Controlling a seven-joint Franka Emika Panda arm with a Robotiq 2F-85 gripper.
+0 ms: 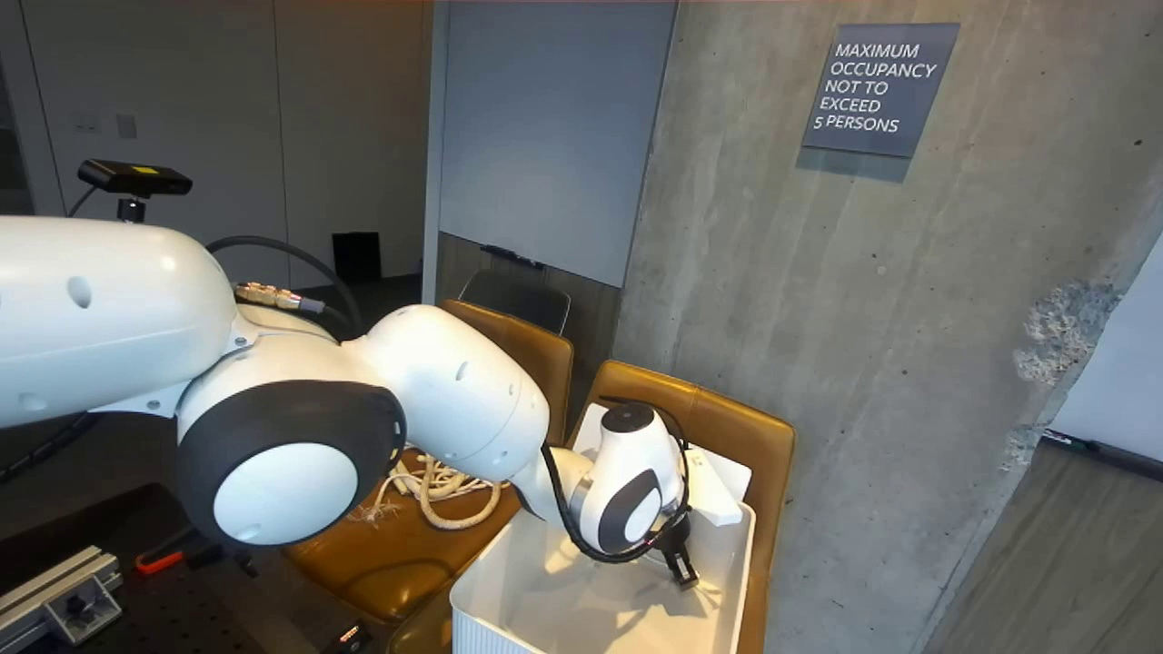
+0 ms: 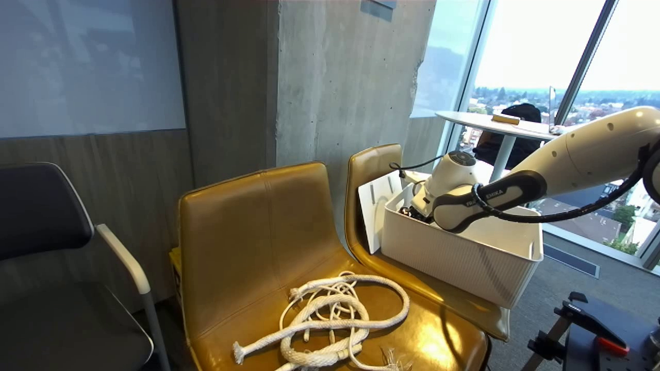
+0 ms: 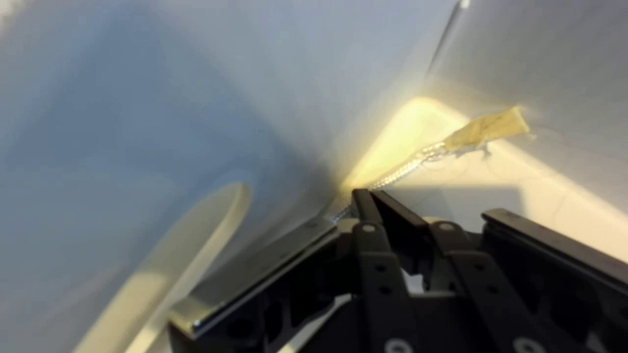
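Observation:
My gripper [image 1: 684, 581] reaches down inside a white ribbed bin [image 2: 458, 267] on a tan chair. In the wrist view its fingers are closed together on a thin silvery cord [image 3: 405, 170]. The cord's far end is wrapped in yellowish tape [image 3: 487, 128] and lies toward a corner of the bin. Its other part runs behind the fingertips [image 3: 361, 199] and is partly hidden. From the second exterior view, the near bin wall and the arm hide the fingertips.
Off-white rope [image 2: 331, 321] lies coiled on the neighbouring tan chair [image 2: 266, 216]. A white panel [image 2: 375, 210] leans between the bin and its chair's backrest. A pale curved strip [image 3: 194, 264], blurred, stands close to the gripper. Concrete [image 1: 850, 327] rises behind the chairs.

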